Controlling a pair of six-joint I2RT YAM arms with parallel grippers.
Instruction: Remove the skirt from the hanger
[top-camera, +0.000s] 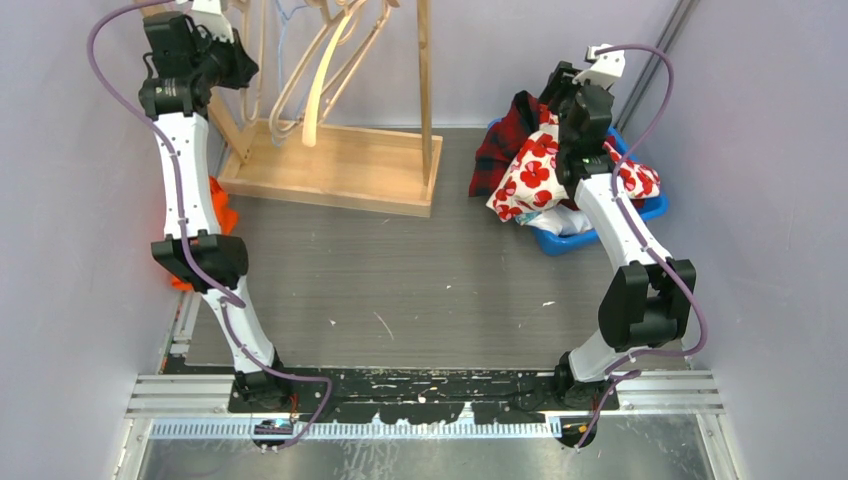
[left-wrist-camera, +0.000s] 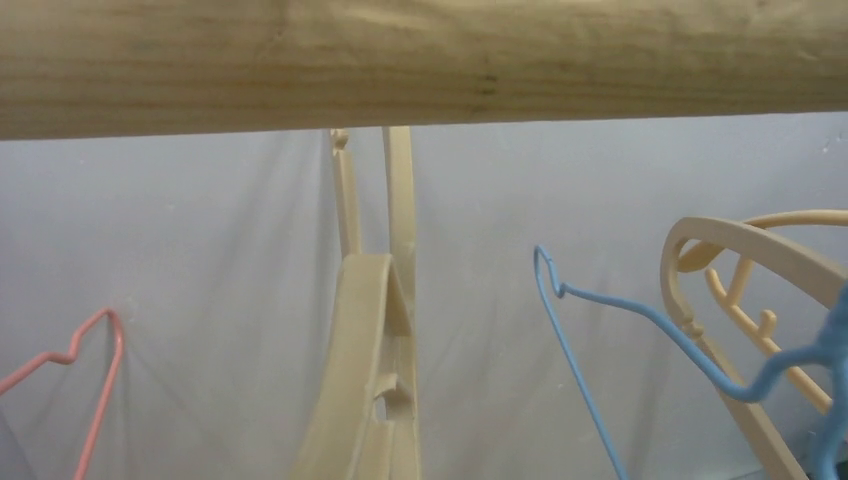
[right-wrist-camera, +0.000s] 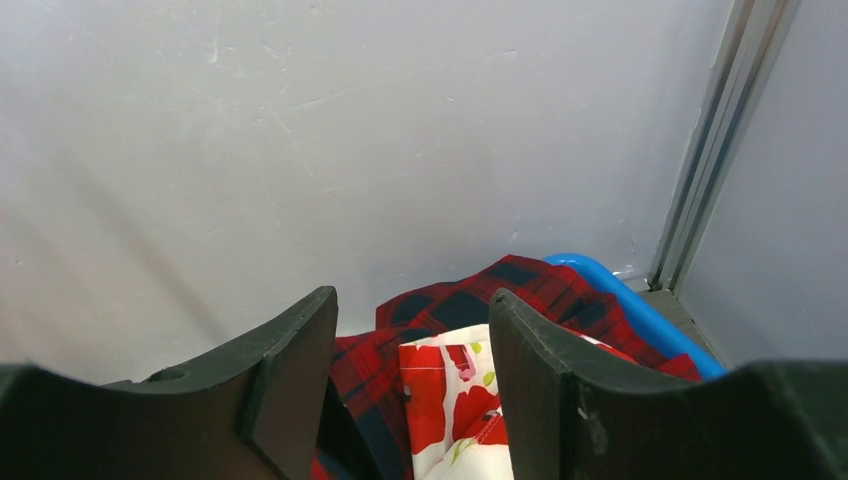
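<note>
My left gripper (top-camera: 238, 62) is at the upper left of the wooden rack (top-camera: 425, 120), beside the hangers (top-camera: 320, 90); its fingers are out of the left wrist view, so their state is unclear. That view shows the rail (left-wrist-camera: 430, 60) with pink (left-wrist-camera: 100, 370), blue (left-wrist-camera: 640, 310) and beige (left-wrist-camera: 350, 350) hangers, none with cloth on them. My right gripper is part open over the blue basket (right-wrist-camera: 620, 290), which holds red plaid cloth (right-wrist-camera: 480, 290) and red-flowered white cloth (right-wrist-camera: 450, 370). I cannot tell which cloth is a skirt.
An orange cloth (top-camera: 220, 205) lies at the left wall beside the left arm. The middle of the floor (top-camera: 400, 280) is clear. Walls close in behind the rack and on both sides.
</note>
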